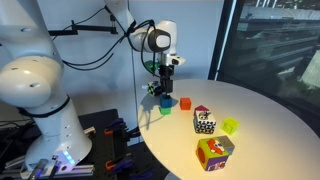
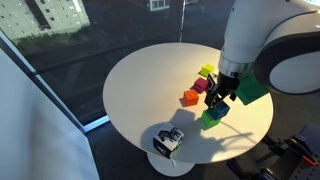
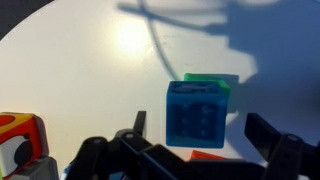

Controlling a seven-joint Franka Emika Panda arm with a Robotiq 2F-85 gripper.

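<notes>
Between the spread fingers of my open gripper is a dark blue cube, with a gap on either side of it in the wrist view. Behind the cube's upper right edge, part of a green block peeks out. Exterior view 1 has the blue cube just above the green block, seemingly resting on it. The gripper hangs right over the pair. From exterior view 2, the blue cube partly hides the green block.
Nearby on the white round table lie a red-orange cube, a dark red block, a black-and-white patterned box, a yellow-green cube and a colourful box. The table's right side is clear in exterior view 1.
</notes>
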